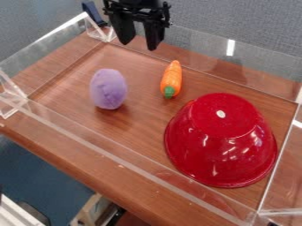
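Note:
The black gripper (pixel 139 32) hangs open at the top centre, above the back of the clear-walled enclosure, with nothing between its fingers. Below it and to the left, a purple oval object (pixel 109 88) rests on the wooden surface. An orange carrot with a green end (pixel 171 78) lies right of centre. A large red bowl (pixel 221 141) sits upside down at the front right.
Clear plastic walls (pixel 262 76) surround the wooden work surface (pixel 130 137). Bare wood is free in the middle and at the back left. A blue floor and some hardware show at the lower left.

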